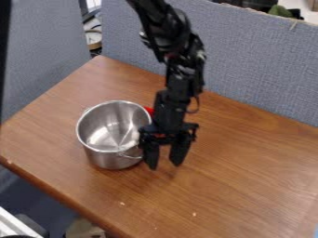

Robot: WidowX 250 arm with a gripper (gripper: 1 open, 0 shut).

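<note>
A shiny steel pot (110, 131) with a wire handle stands on the wooden table (243, 186), left of centre. My black gripper (165, 160) is lowered just right of the pot, its fingers open and pointing down near the tabletop. A small red object (151, 111) lies behind the gripper beside the pot, mostly hidden by it.
Grey padded walls (261, 65) border the table at the back and left. The right and front parts of the tabletop are clear.
</note>
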